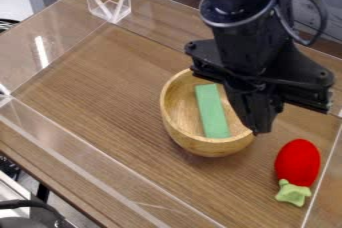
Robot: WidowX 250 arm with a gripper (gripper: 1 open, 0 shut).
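The dark body of my gripper (262, 107) fills the upper right, hanging over a wooden bowl (181, 112) that holds a green block (214, 112). Its fingertips are hard to make out, and whether it is open or shut cannot be told. To the lower right lies a red oval object (298, 167) with a pale green piece (293, 192) at its lower end.
The wooden table (94, 132) is bare to the left and in front. A clear plastic holder (110, 2) stands at the back left. Cables and a black part are at the lower left edge.
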